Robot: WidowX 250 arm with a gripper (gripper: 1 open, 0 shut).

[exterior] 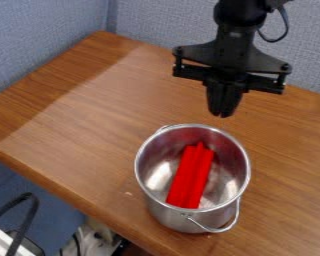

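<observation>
A steel pot (157, 194) with a wire handle stands on the wooden table near its front edge. Inside it lies a long red object (191, 178), lengthwise from back to front. The black gripper (224, 107) hangs above and behind the pot, apart from it, shut, with nothing visible between its fingers.
The wooden table (76, 105) is clear to the left of and behind the pot, and to the right. Grey padded walls border the back. Black cables and a white item lie below the front-left edge.
</observation>
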